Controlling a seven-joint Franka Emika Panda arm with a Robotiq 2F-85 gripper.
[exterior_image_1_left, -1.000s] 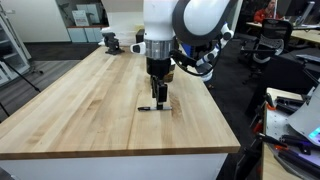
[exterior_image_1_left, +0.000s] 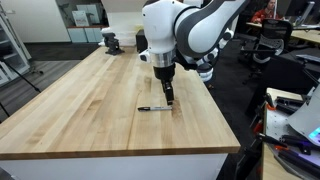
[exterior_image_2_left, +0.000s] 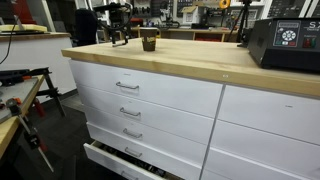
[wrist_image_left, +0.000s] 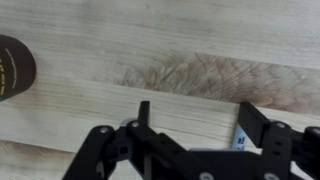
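A slim pen-like object (exterior_image_1_left: 154, 108) with a dark left end lies flat on the wooden table. My gripper (exterior_image_1_left: 168, 102) points down just over its right end. From the wrist, the gripper shows its two black fingers well apart, with bare wood between the tips. A pale, blue-edged piece of the pen-like object (wrist_image_left: 239, 137) shows beside the right finger, which hides the rest. No hold on it is visible.
A dark mug (wrist_image_left: 14, 68) stands at the left of the wrist view; exterior view 2 has the mug (exterior_image_2_left: 149, 39) on the tabletop. Much of the table's left side (exterior_image_1_left: 80, 115) is clear. A lower drawer (exterior_image_2_left: 118, 163) hangs open.
My gripper has shifted to the right along the pen-like object, whose position on the table looks about the same.
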